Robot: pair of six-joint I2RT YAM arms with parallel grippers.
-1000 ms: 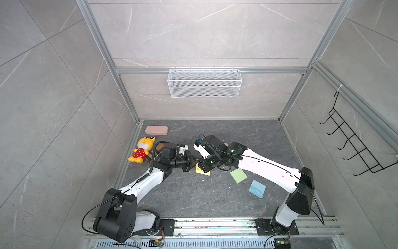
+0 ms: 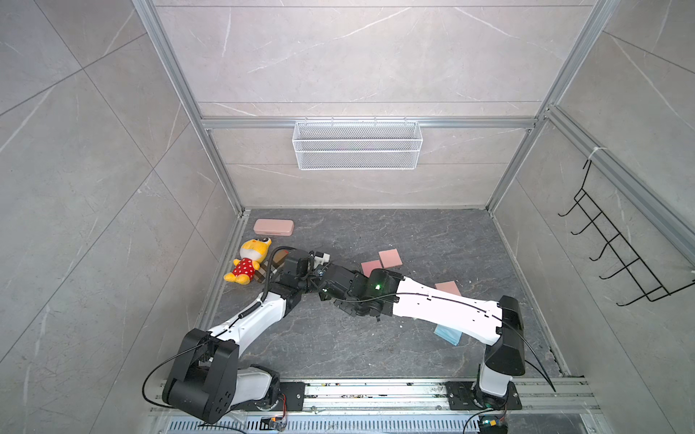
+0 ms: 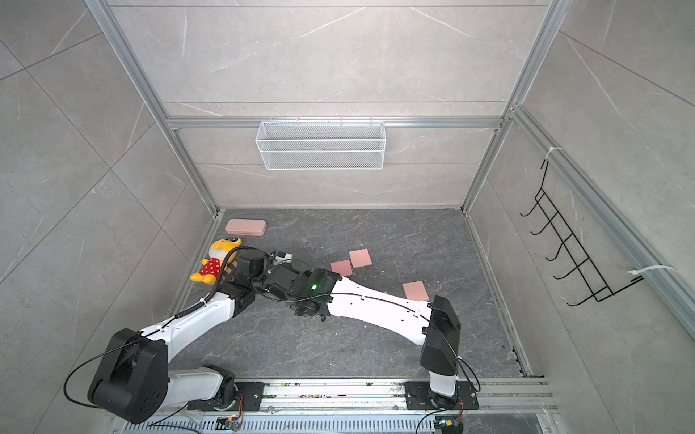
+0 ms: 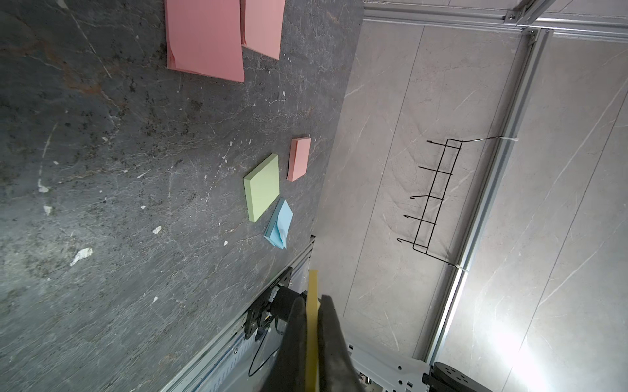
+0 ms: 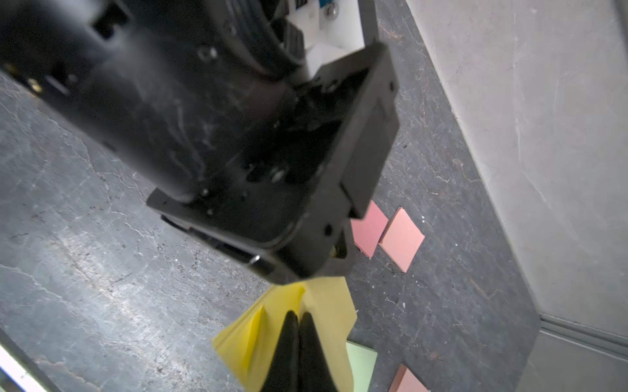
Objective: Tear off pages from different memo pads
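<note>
My left gripper is shut, with a thin yellow strip showing at its fingertips in the left wrist view. In the right wrist view a crumpled yellow memo pad lies behind the shut fingertips of my right gripper; whether they pinch paper, I cannot tell. The left gripper's housing hangs just beside it. Three pink pads, a green pad and a blue pad with a lifted sheet lie on the floor. The arms overlap in both top views.
A yellow plush toy and a pink case sit at the left. A white wire basket hangs on the back wall, a black hook rack on the right wall. The back right floor is clear.
My right arm has swung left, its wrist now over the left gripper. The left arm looks nearly unmoved.
</note>
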